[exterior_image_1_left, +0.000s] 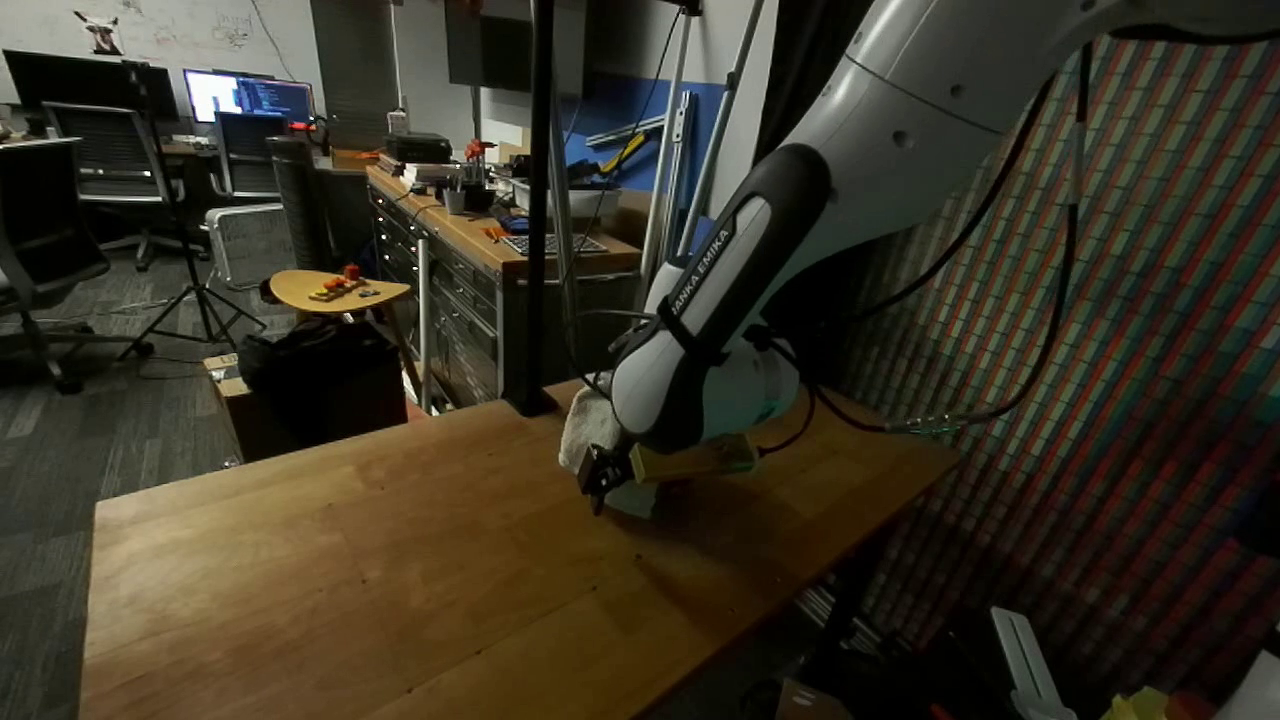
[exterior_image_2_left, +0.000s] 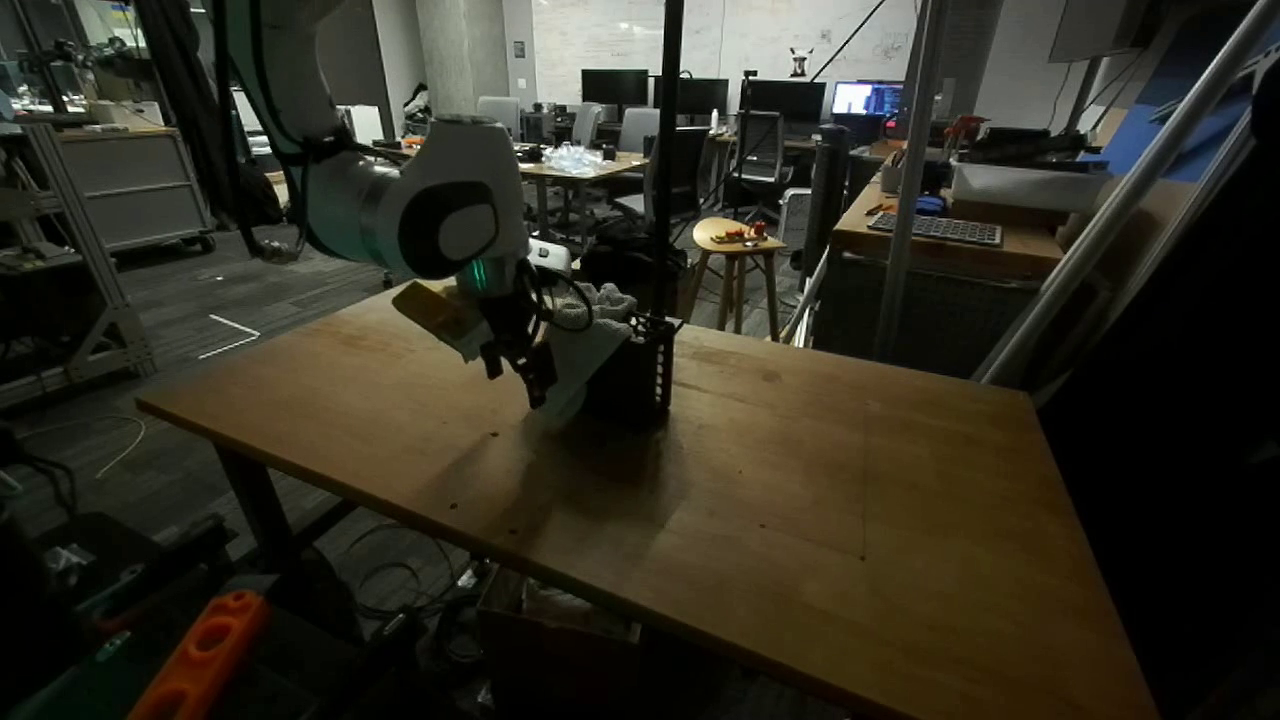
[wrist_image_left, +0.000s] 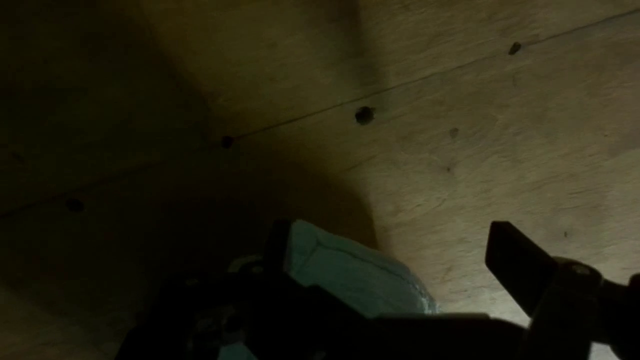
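Observation:
A pale cloth (exterior_image_2_left: 582, 360) drapes over the side of a black crate (exterior_image_2_left: 644, 378), its lower corner close to the tabletop. In exterior view 1 the cloth (exterior_image_1_left: 588, 428) is partly covered by the arm. My gripper (exterior_image_2_left: 516, 379) points down low over the table, right beside the hanging cloth. The wrist view has the gripper open, its fingers wide apart. There the corner of the cloth (wrist_image_left: 354, 270) shows by the left finger, partly in the gap; whether it touches that finger I cannot tell. Most of the crate is hidden in exterior view 1.
The wooden table (exterior_image_1_left: 360, 576) is bare across its wide near part. A dark upright post (exterior_image_1_left: 535, 240) stands at its back edge, near the crate. A stool (exterior_image_1_left: 318, 288) with small coloured items and a cluttered workbench (exterior_image_1_left: 480, 246) lie beyond the table.

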